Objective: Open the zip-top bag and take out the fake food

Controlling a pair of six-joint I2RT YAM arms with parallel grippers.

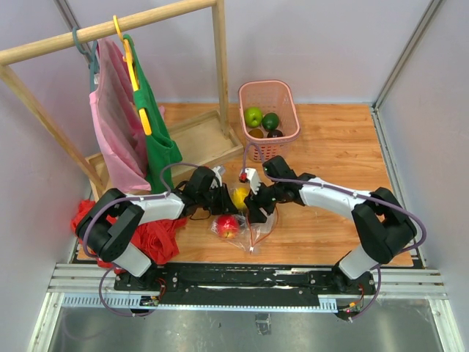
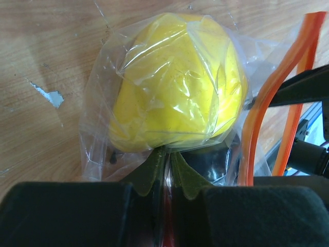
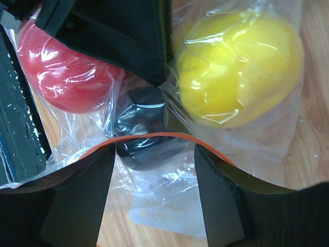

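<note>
A clear zip bag with an orange seal lies on the table. It holds a yellow fake food (image 1: 240,196) (image 2: 177,77) (image 3: 236,72), a red one (image 1: 226,226) (image 3: 69,69) and a dark one (image 3: 141,116). My left gripper (image 1: 224,205) is shut on the bag's plastic, between the yellow and red pieces. My right gripper (image 1: 258,207) is open over the bag's orange-edged opening, beside the dark piece, with its fingers either side.
A pink basket (image 1: 268,92) with fruit stands at the back. Red cloth (image 1: 154,242) lies at front left. A wooden rack (image 1: 220,59) with hanging cloths fills the back left. The right side of the table is clear.
</note>
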